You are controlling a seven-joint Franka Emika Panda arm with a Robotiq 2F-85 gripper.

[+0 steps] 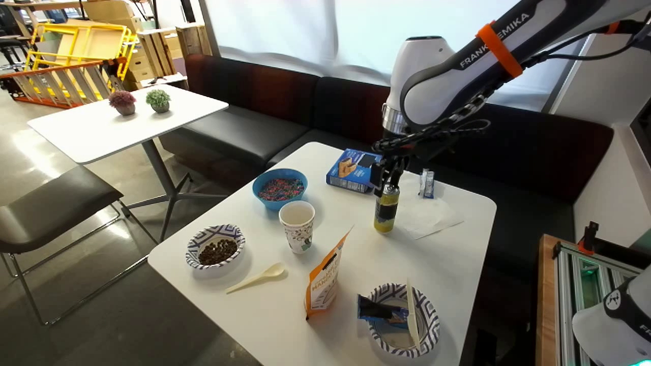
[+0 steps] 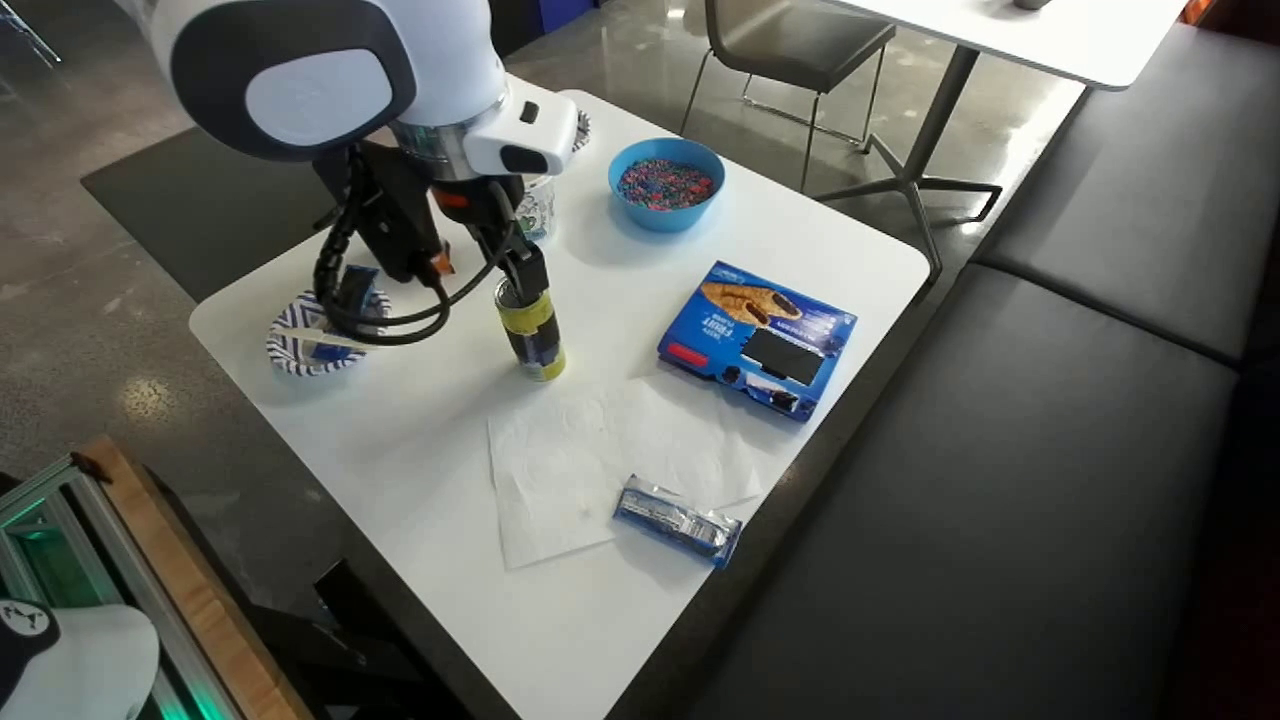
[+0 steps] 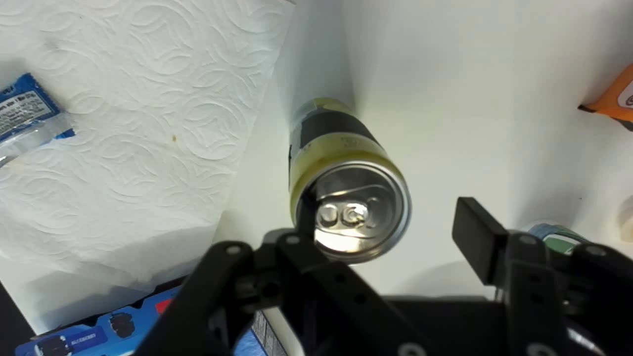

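A yellow-green can (image 1: 385, 214) with a dark band stands upright on the white table, its lid and pull tab facing up in the wrist view. My gripper is over the can's top with its fingers apart. One finger (image 3: 306, 210) overlaps the left edge of the lid in the wrist view, and whether it touches cannot be told. The other finger (image 3: 477, 240) is clear of the can on the right, with a wide gap between. From the second exterior view, the can (image 2: 531, 334) sits directly below the fingertips, beside a paper towel (image 2: 558, 468).
Near the can lie a blue snack box (image 2: 758, 340) and a wrapped bar (image 2: 678, 522). A blue bowl (image 1: 260, 194), a paper cup (image 1: 297, 229), an orange-and-white pouch (image 1: 323, 283), a spoon (image 1: 259, 277) and two patterned bowls occupy the rest of the table.
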